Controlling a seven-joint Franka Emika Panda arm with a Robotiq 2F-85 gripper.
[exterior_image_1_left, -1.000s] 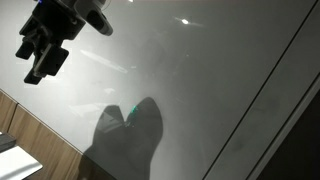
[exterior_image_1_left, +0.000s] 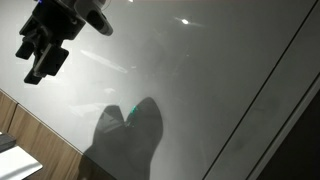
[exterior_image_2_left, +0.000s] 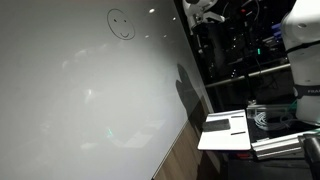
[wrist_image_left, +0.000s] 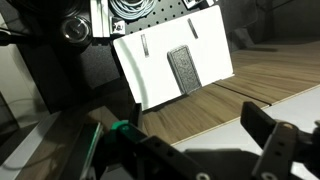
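Note:
My gripper (exterior_image_1_left: 29, 66) hangs at the upper left of exterior view 1, in front of the large whiteboard (exterior_image_1_left: 200, 70). Its two black fingers stand apart, open, with nothing visible between them. A small smiley face (exterior_image_2_left: 121, 24) is drawn near the board's top in exterior view 2. Below the wrist camera lies a white sheet or tray (wrist_image_left: 150, 70) bearing a dark oblong block (wrist_image_left: 184, 70), perhaps an eraser. Thin pen-like items (wrist_image_left: 192, 26) lie near the block. The gripper's fingers (wrist_image_left: 270, 140) are well clear of all these.
A wood-grain strip (wrist_image_left: 210, 105) runs between the white tray and the board. Coiled cable (wrist_image_left: 133, 8) and dark equipment lie beyond the tray. In exterior view 1, the board carries the arm's shadow (exterior_image_1_left: 130, 140); its surface is otherwise clear.

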